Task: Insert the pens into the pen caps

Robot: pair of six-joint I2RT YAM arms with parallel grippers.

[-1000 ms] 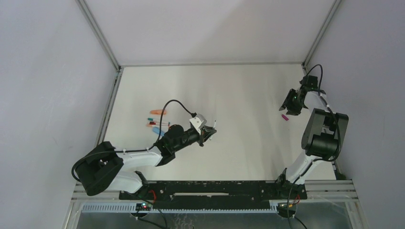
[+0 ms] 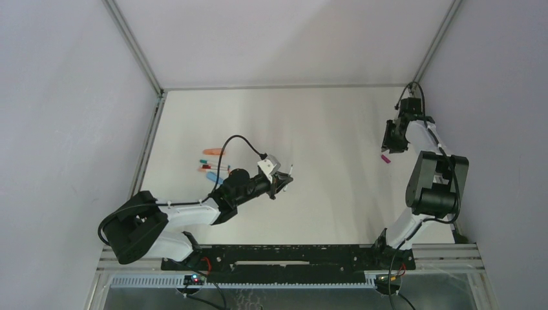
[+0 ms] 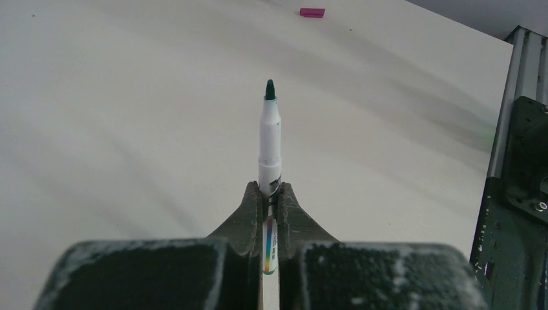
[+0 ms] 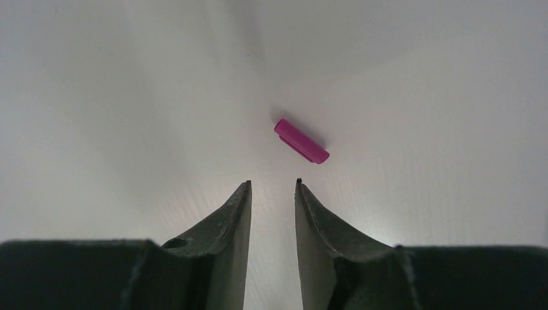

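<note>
Upright in the left wrist view stands a white pen (image 3: 270,139) with a bare dark green tip, and my left gripper is shut on its barrel. From above, that pen (image 2: 290,170) shows at the middle of the table. A magenta pen cap (image 4: 302,141) lies slantwise on the table at the right side, with nothing touching it. My right gripper hovers over the table close to this cap, its fingers parted and empty. The same cap (image 2: 386,159) shows just below the right fingers in the top view.
On the left of the table, beyond my left arm, lie an orange pen or marker (image 2: 214,152), a blue one (image 2: 214,177) and several thinner pens (image 2: 215,166). Bare tabletop (image 2: 329,129) spreads between the two arms.
The right gripper has turned and shifted slightly, its wrist moving a little left. Left arm, pen and cap look unmoved.
</note>
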